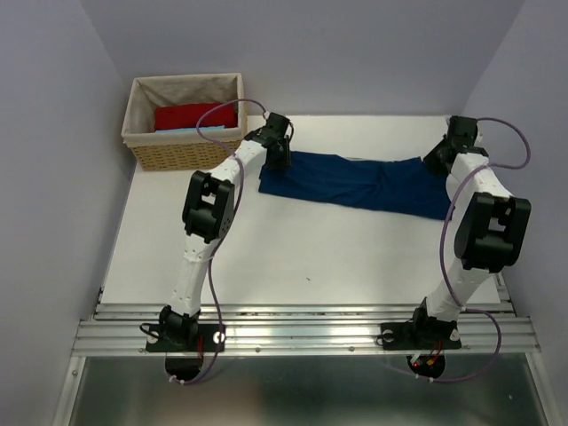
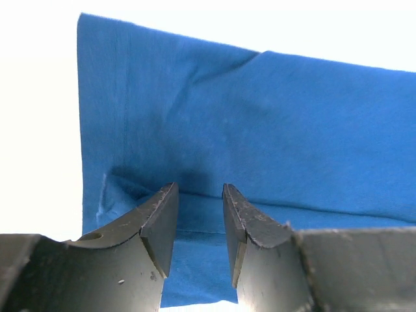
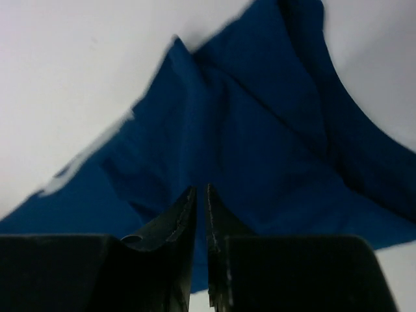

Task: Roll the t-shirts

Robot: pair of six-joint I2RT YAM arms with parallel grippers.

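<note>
A dark blue t-shirt (image 1: 346, 183) lies spread in a long strip across the back of the table, folded at the ends. My left gripper is over its left end, fingers slightly apart above a creased fold, nothing visibly held. My right gripper is over the right end, fingertips close together at the cloth; whether cloth is between them is hard to see in the blurred right wrist view.
A wicker basket (image 1: 142, 146) with red and light blue cloths stands at the back left. The front of the white table (image 1: 337, 257) is clear. Walls border the back and right.
</note>
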